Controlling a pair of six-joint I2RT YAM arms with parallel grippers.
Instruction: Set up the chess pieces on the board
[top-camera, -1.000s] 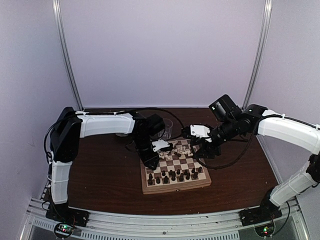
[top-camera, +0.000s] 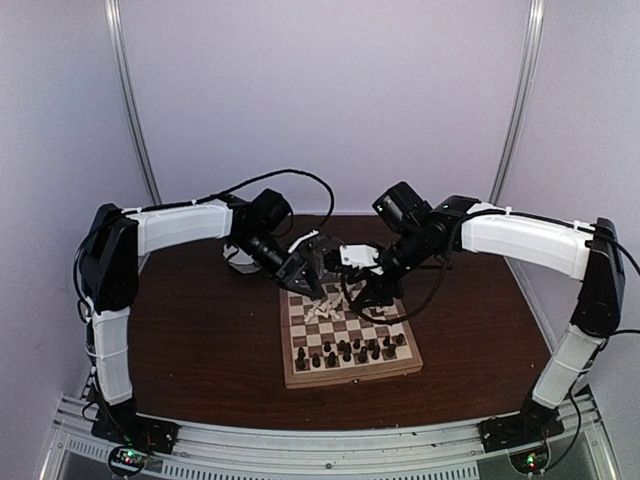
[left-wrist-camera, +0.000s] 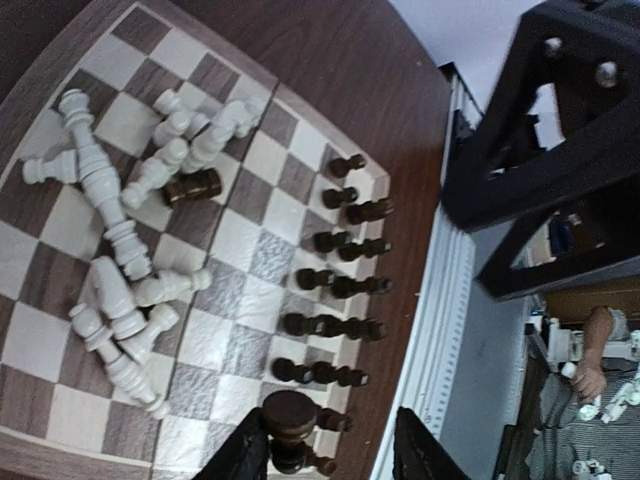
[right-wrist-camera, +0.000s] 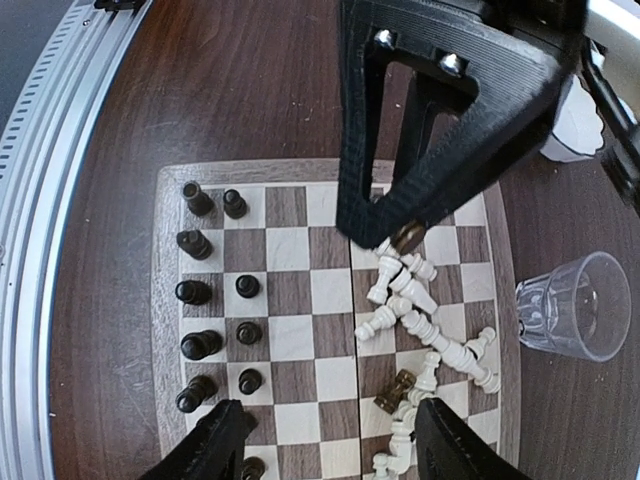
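Note:
The chess board (top-camera: 350, 375) carries dark pieces standing along its front edge, such as a rook (right-wrist-camera: 197, 197) and a pawn (right-wrist-camera: 248, 286). White pieces (left-wrist-camera: 100, 195) lie in a loose pile, one dark piece (left-wrist-camera: 193, 187) among them. My left gripper is over the board, its fingers apart in its wrist view. A larger-looking dark piece (left-wrist-camera: 290, 415) shows against its near finger; whether it is gripped I cannot tell. In the right wrist view a brown bit (right-wrist-camera: 408, 238) shows at the left gripper's tip. My right gripper stands open above the board, empty.
A clear cup (right-wrist-camera: 575, 305) stands just behind the board, and a white container (right-wrist-camera: 574, 125) is to the left of it. Both grippers are close together over the board. Bare table (top-camera: 200, 330) lies to the left and right.
My left gripper has risen from the board's left side towards the back and turned. My right gripper has come left over the board. The standing dark pieces look unmoved.

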